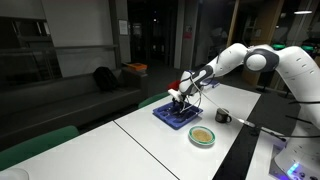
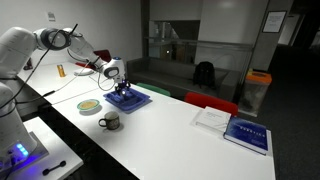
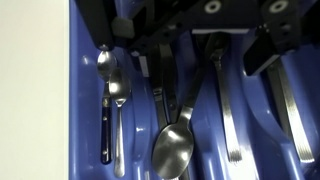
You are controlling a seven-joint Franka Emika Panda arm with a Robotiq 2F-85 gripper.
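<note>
Over the blue cutlery tray (image 1: 168, 121) hangs my gripper (image 1: 183, 101), close to the utensils. In the wrist view the fingers stand wide apart at the top, with fingers (image 3: 152, 32) dark and nothing gripped between them. A large silver spoon (image 3: 173, 150) lies bowl-down in the picture, in a middle compartment. Two small spoons (image 3: 120, 87) share the left compartment, one with a dark handle (image 3: 106, 130). Other silver handles (image 3: 228, 115) lie further right, their upper ends partly hidden by the gripper.
A green-rimmed bowl (image 2: 89, 106) and a dark mug (image 2: 110, 120) stand on the white table apart from the tray. The table's long stretch (image 1: 90, 150) beside the tray is bare except for a white and a blue flat item toward its far end. Chairs line the far edge, including a red one (image 2: 222, 106).
</note>
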